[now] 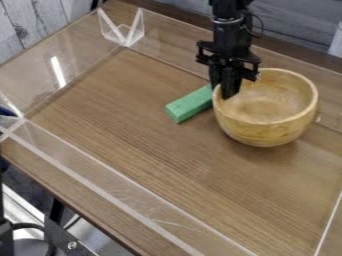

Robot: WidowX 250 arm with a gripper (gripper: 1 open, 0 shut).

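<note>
A large yellow wooden bowl (274, 119) is at the right of the table. The black gripper (230, 82) is at its upper left rim, shut on that rim, with the arm rising to the top of the view. A green block (187, 105) lies left of the bowl, its right end close to the gripper and partly hidden.
The wooden table (120, 150) is clear across its left and lower parts. A clear plastic piece (120, 30) is at the back left. Black cables lie at the lower left edge.
</note>
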